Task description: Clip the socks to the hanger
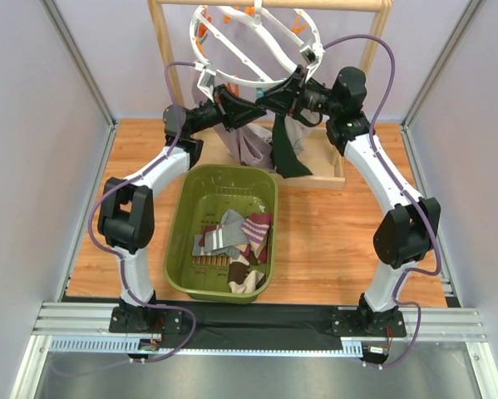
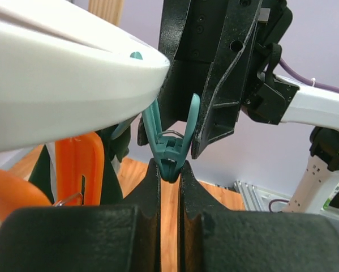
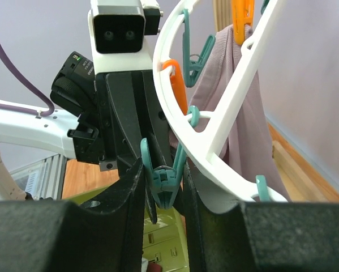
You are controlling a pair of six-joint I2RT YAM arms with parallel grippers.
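Observation:
The white round hanger (image 1: 226, 39) hangs from a wooden frame, with orange and teal clips. Both grippers meet at its front rim. My left gripper is shut on a teal clip (image 2: 170, 150). My right gripper is shut on a teal clip (image 3: 162, 178) at the rim, possibly the same one. A dark green sock (image 1: 286, 154) and pale purple socks (image 1: 249, 145) hang below. The green bin (image 1: 199, 191) holds grey, striped, brown and cream socks (image 1: 232, 237).
A shallow wooden box (image 1: 322, 170) sits beneath the hanger. The wooden table (image 1: 332, 249) is clear right of the bin. Walls stand close on both sides.

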